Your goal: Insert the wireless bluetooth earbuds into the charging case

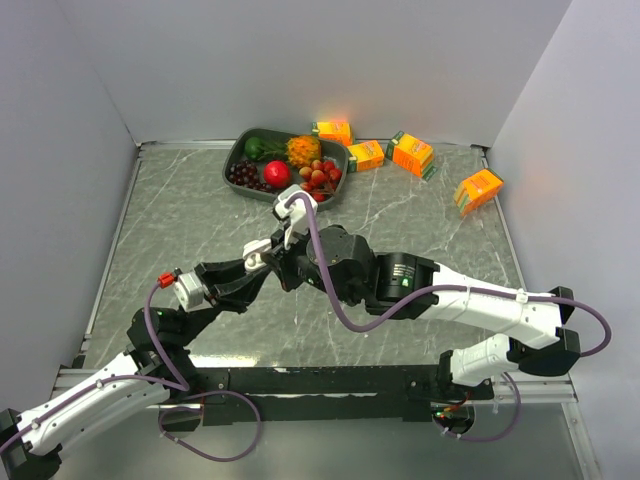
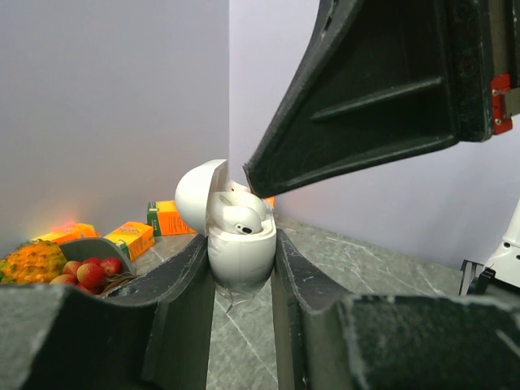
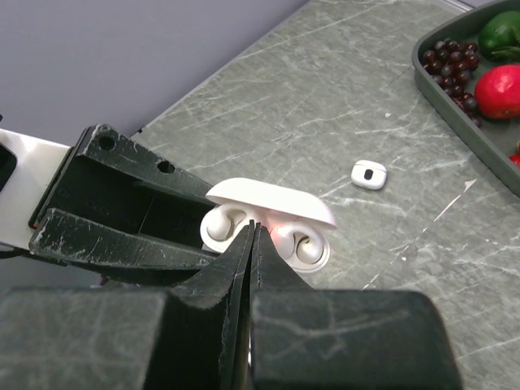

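My left gripper is shut on the white charging case [image 2: 242,244], held upright with its lid flipped open. In the right wrist view both wells of the case [image 3: 305,248] hold white earbud shapes, and a small reddish light shows near the middle. My right gripper is shut, its fingertips against the case's opening, with nothing clearly between them. A small white object with a dark oval [image 3: 369,175], apparently on the table beyond the case, shows in the right wrist view.
A grey tray [image 1: 230,175] of fruit and vegetables sits at the back centre. Several orange boxes [image 1: 478,190] stand along the back and right. Grey walls bound the marble table [image 1: 170,230], whose middle lies under both arms.
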